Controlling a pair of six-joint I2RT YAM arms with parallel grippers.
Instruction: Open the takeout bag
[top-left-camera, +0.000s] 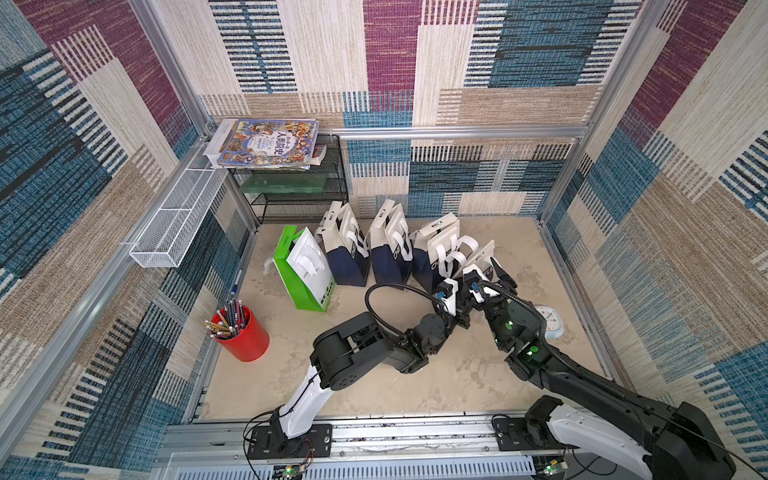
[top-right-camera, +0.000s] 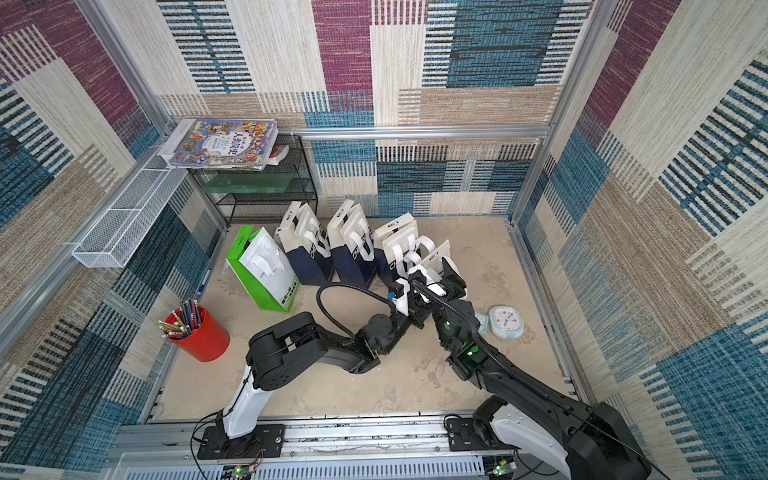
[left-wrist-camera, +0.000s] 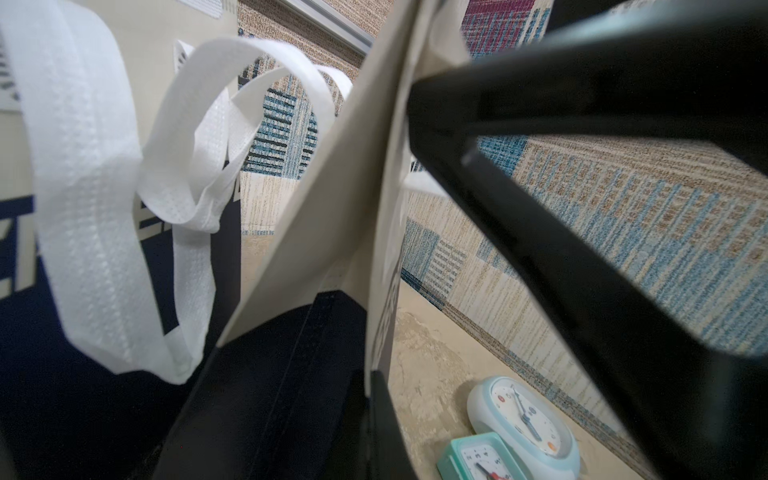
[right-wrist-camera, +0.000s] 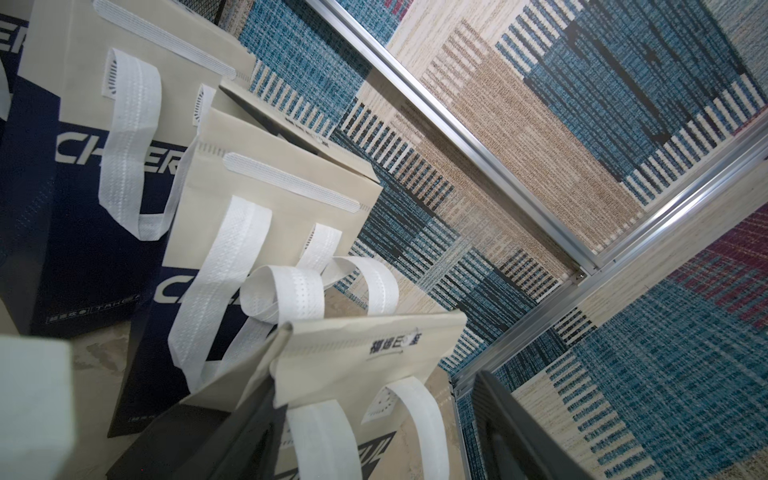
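The rightmost takeout bag (top-left-camera: 482, 254), cream on top and dark navy below, stands partly hidden behind both grippers. Its folded top flap (right-wrist-camera: 368, 352) and white handles show in the right wrist view, between the spread fingers of my right gripper, which is open around the bag's upper part. My left gripper (top-left-camera: 458, 297) is low at the front of this bag, and appears shut. In the left wrist view its black finger (left-wrist-camera: 512, 216) lies against the bag's cream panel (left-wrist-camera: 320, 216); whether the panel is pinched is hidden.
Two more navy-and-cream bags (top-left-camera: 390, 244), another such bag (top-left-camera: 436, 248), and a green-white bag (top-left-camera: 304, 268) stand leftward. A red pen cup (top-left-camera: 244, 340) is at left, a clock (top-right-camera: 505, 321) at right. The front table is clear.
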